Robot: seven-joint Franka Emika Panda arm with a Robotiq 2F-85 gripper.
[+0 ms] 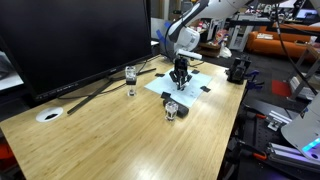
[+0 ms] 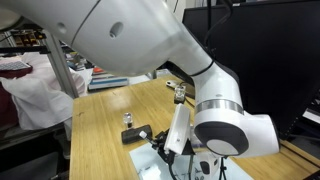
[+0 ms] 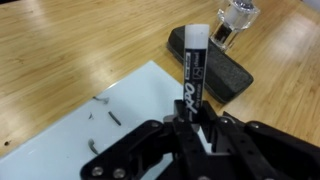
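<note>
A white Expo marker (image 3: 195, 62) stands between the fingers of my gripper, which is shut on it. The marker's lettered barrel rises in the wrist view, and its lower end is hidden by the fingers. In exterior view 1 the gripper (image 1: 181, 80) is over a white sheet (image 1: 205, 90) on the table, low and close to its surface. Several small dark marks or bits (image 3: 93, 146) show on the sheet in the wrist view. Whether the marker touches the sheet cannot be made out.
A dark eraser block (image 3: 215, 65) lies at the sheet's edge, with a clear glass-like object (image 3: 236, 18) just beyond it. Another clear object (image 1: 130, 80) stands near the large black screen (image 1: 80, 45). Bare wooden table (image 1: 100, 140) fills the near left.
</note>
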